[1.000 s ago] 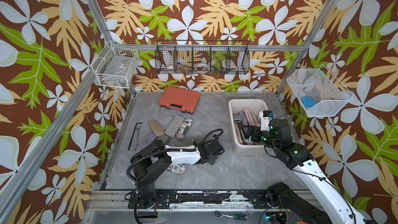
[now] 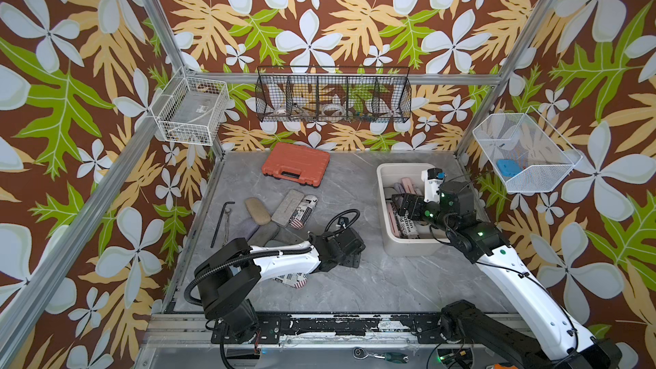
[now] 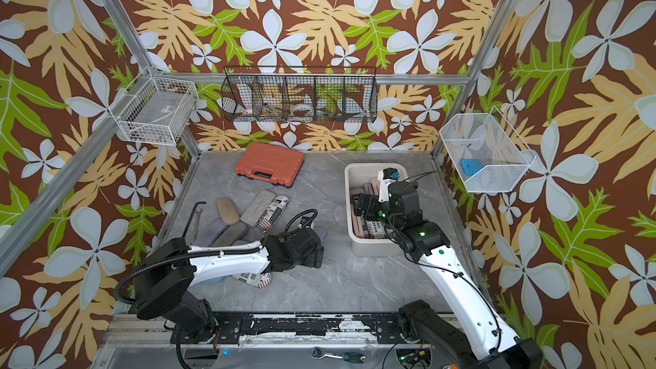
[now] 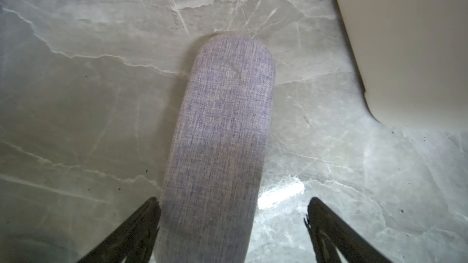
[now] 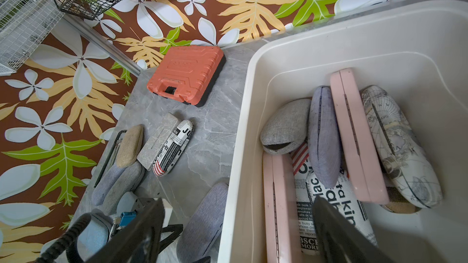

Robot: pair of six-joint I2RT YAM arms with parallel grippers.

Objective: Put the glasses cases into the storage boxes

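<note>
A lilac fabric case lies on the table beside the storage box; my left gripper is open around its near part, one finger close at its left side, nothing visibly gripped. My right gripper hangs open over the box's left wall. Inside the box are pink cases, a lilac case, a grey case and several printed ones. More cases lie loose on the table's left part.
An orange toolbox lies at the back, hex tools at the far left. Wire baskets hang on the walls. The table's front right is clear.
The left arm has drawn slightly back to the left over the table. The right arm has shifted slightly leftward over the box.
</note>
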